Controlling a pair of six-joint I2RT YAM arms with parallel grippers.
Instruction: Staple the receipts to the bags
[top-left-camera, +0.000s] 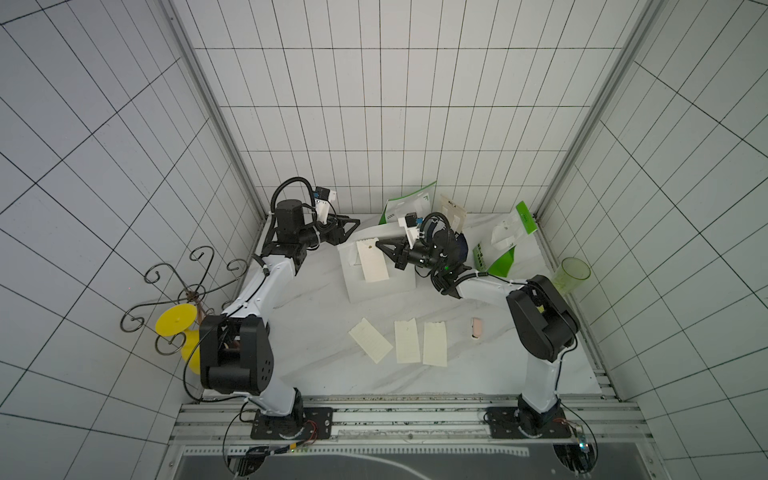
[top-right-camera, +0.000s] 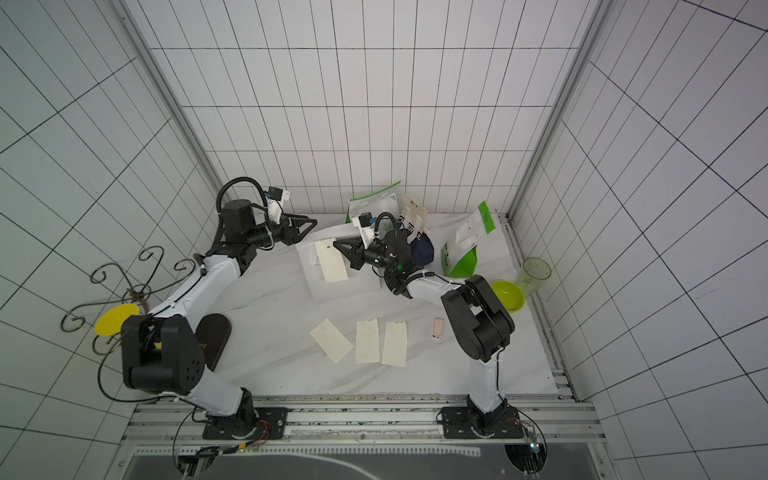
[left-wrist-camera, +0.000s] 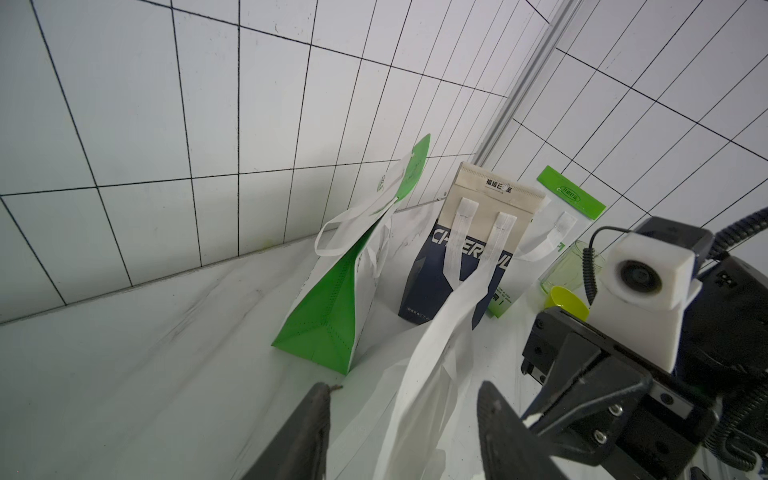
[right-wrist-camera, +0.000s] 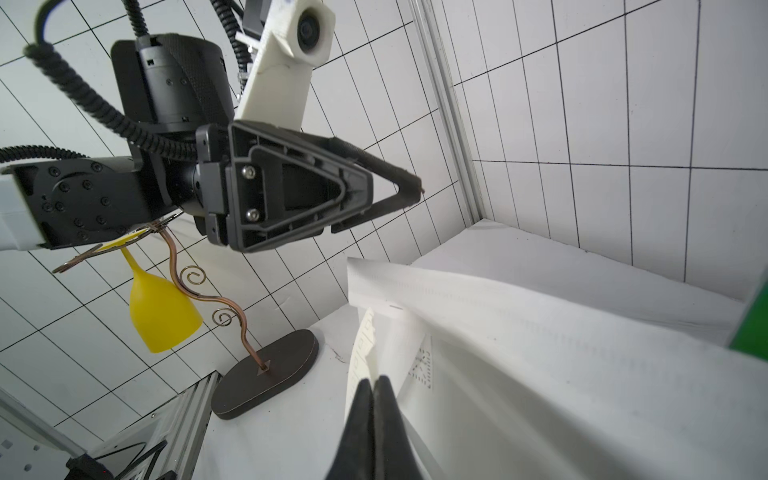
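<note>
My right gripper (top-left-camera: 380, 246) is shut on the top end of a cream receipt (top-left-camera: 373, 261), which hangs against the front of a white paper bag (top-left-camera: 360, 289). Seen from the right wrist, the closed fingers cover the receipt's (right-wrist-camera: 364, 352) lower part, and the bag's folded top (right-wrist-camera: 496, 300) rises just beyond. At the bag's upper left, my left gripper (top-left-camera: 357, 227) stands open. White strap (left-wrist-camera: 428, 368) shows between its spread fingers in the left wrist view, not clasped. Three more receipts (top-left-camera: 370, 340) lie flat on the table near the front.
Behind stand a green-and-white bag (left-wrist-camera: 340, 304), a navy-and-cream bag (left-wrist-camera: 456, 248) and another green-topped bag (top-left-camera: 504, 240). A small pink object (top-left-camera: 477, 328) lies front right. A glass (top-left-camera: 571, 274) is at the right edge, a metal rack with a yellow wine glass hanging from it at the left.
</note>
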